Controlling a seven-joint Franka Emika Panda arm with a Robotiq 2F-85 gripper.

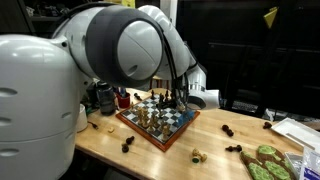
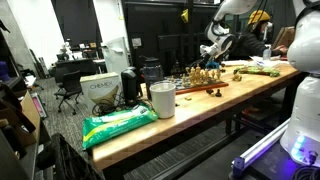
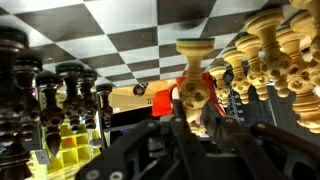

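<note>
A light wooden chess piece stands out in the middle of the wrist view, in front of the board. My gripper is shut on its narrower end, with the broad base pointing away from the fingers. The checkered chessboard lies beyond it, dark pieces on the left and other light pieces on the right. In exterior view 1 the board sits on the wooden table, partly covered by the arm; the fingers are too small to make out there.
Loose dark pieces and light pieces lie outside the board. A red mug stands beside its far left corner. A green mat and white tray occupy the right; a few loose chess pieces lie on the table between.
</note>
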